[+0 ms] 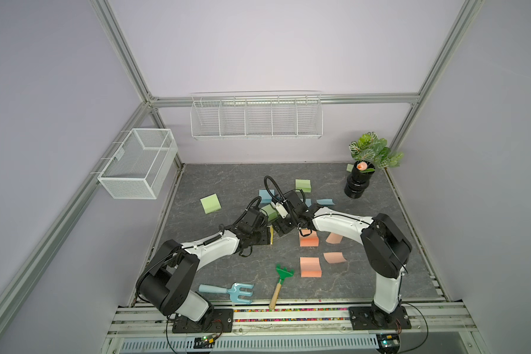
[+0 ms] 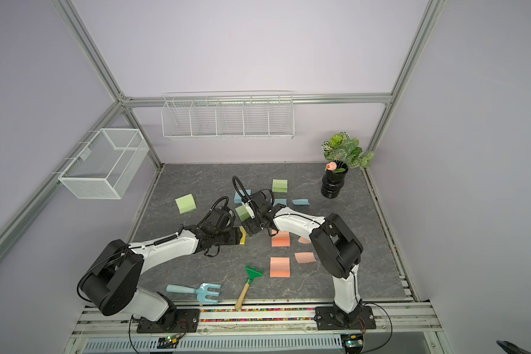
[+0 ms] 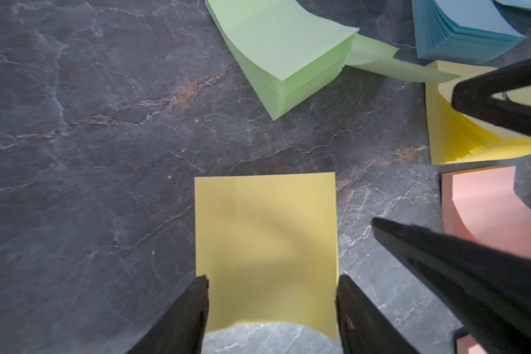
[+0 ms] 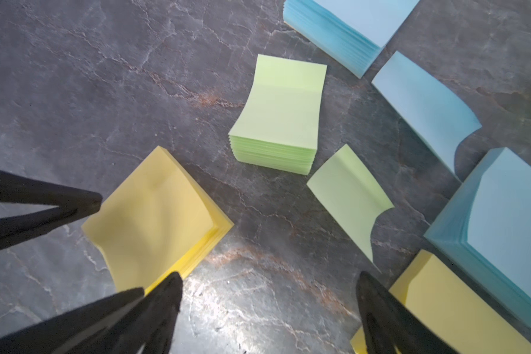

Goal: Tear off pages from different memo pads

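A yellow memo pad [image 3: 265, 230] lies beneath my left gripper, whose fingers stand open on either side of its near part. In the right wrist view that pad [image 4: 153, 206] is at lower left, beside black fingers of the left arm. My open right gripper hangs over bare table among pads, with nothing visibly between its fingers. Around it are a green pad [image 4: 277, 106], a loose green sheet [image 4: 348, 188], a loose blue sheet [image 4: 419, 106], blue pads [image 4: 501, 224] and another yellow pad [image 4: 442, 306].
Pink pads and loose sheets [image 1: 309, 266] lie front right. A blue fork [image 1: 230, 290] and green rake [image 1: 280, 283] lie at the front edge. A plant pot [image 1: 355, 184] stands back right. Wire baskets [image 1: 137, 162] hang on the walls. The table's left part is mostly clear.
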